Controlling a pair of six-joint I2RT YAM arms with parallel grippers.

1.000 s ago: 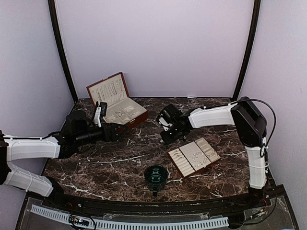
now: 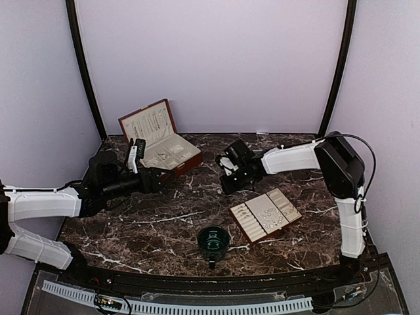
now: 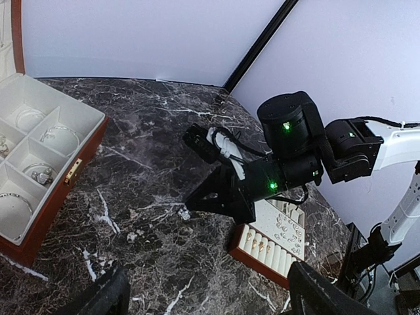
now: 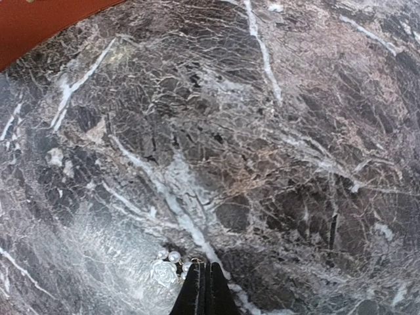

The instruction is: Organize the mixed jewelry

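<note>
A pearl and rose piece (image 4: 164, 272) lies on the marble by my right gripper, whose fingers are shut at its edge; whether they grip any of it is unclear. My left gripper hangs open in front of the wooden jewelry box (image 2: 182, 154), whose lid stands up with chains on it and whose compartments hold bracelets and other pieces. A shallow tray (image 2: 266, 213) at right holds rings and small earrings in slots and on a pad.
A dark green cup (image 2: 213, 243) stands at the front middle. The marble table (image 2: 151, 236) is clear between box and tray and at front left. Pale walls bound the back and sides.
My right arm has shifted very slightly near the small piece. The left arm and the containers look unchanged.
</note>
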